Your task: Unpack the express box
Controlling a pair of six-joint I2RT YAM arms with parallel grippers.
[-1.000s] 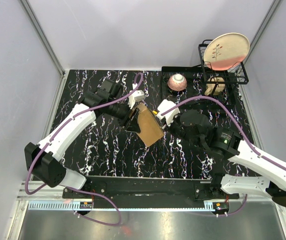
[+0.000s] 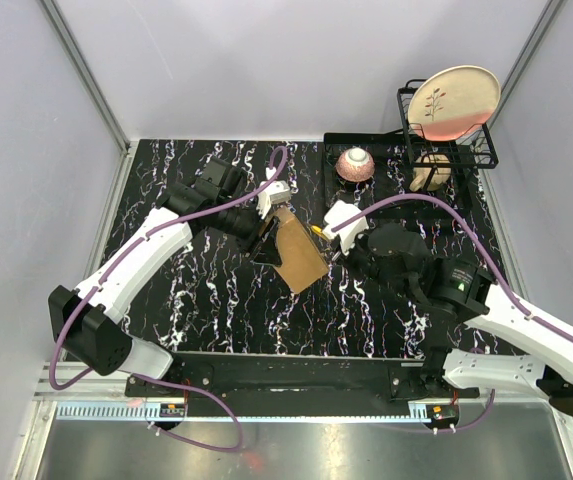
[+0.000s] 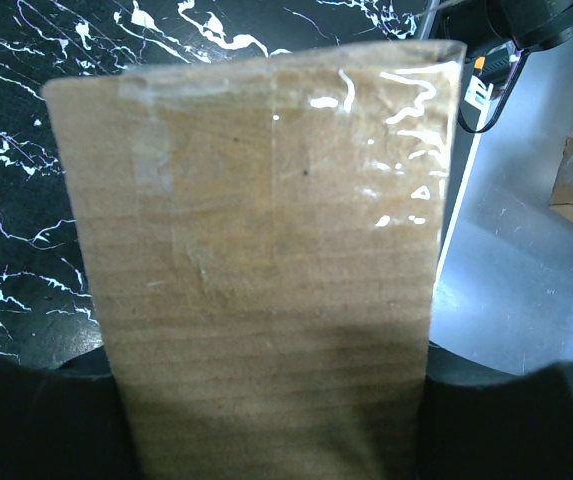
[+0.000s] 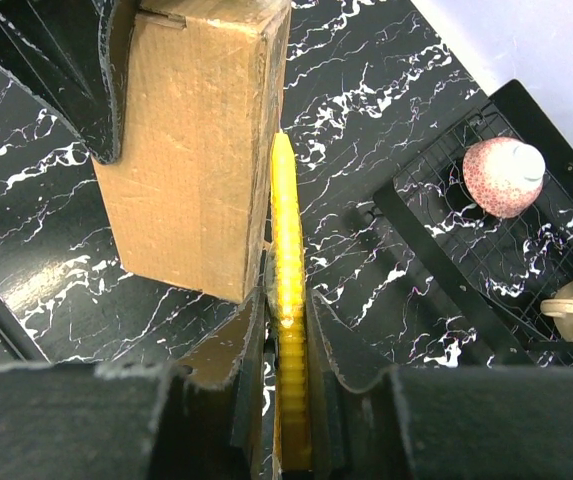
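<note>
The cardboard express box [image 2: 299, 258] is held tilted over the middle of the dark marbled table. My left gripper is shut on it, one finger against each side, and the box's taped face [image 3: 246, 200] fills much of the left wrist view. A slim yellow cutter [image 4: 288, 235] stands upright between the fingers of my right gripper, which is shut on it. In the right wrist view the cutter's tip appears right at the box's side edge; whether it touches cannot be told. No blade shows clearly.
A black rack [image 2: 406, 150] at the back right carries a pink plate [image 2: 453, 100], a patterned bowl [image 2: 355, 165] and a cream-coloured piece [image 2: 430, 172]. Bare table [image 2: 166, 310] lies to the left and in front of the box.
My right gripper has shifted slightly to the right, away from the box's upper edge, and more of the yellow cutter shows. The left gripper and the box stay in place.
</note>
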